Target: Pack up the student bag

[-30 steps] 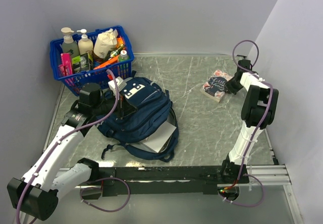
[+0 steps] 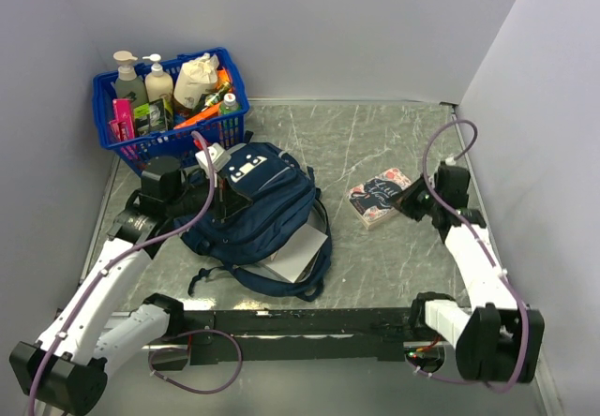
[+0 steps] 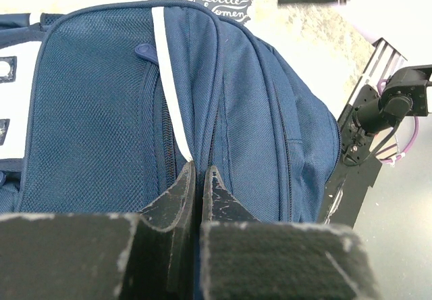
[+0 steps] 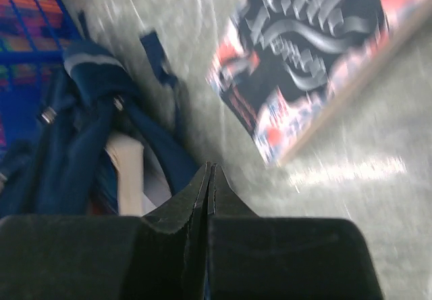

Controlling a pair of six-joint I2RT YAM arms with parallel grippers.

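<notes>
A navy backpack (image 2: 248, 229) lies on the left of the grey marble surface, its lower opening showing a pale flat item (image 2: 295, 252). Over it my left gripper (image 2: 230, 205) is shut on the backpack's fabric, beside a white stripe and zipper in the left wrist view. A book (image 2: 375, 198) with a dark, floral cover, lettered "Little Women", lies flat at right of the backpack. My right gripper (image 2: 405, 200) is at the book's right side in the top view; in the right wrist view its fingertips (image 4: 202, 195) are shut, nothing visible between them, with the book ahead.
A blue basket (image 2: 173, 140) full of bottles, a bag and packets stands at the back left. Bare surface (image 2: 375, 266) surrounds the book. Walls close in the back and right side.
My right arm has moved toward the front and left, and the book has shifted that way, closer to the backpack. The left arm and backpack look unchanged.
</notes>
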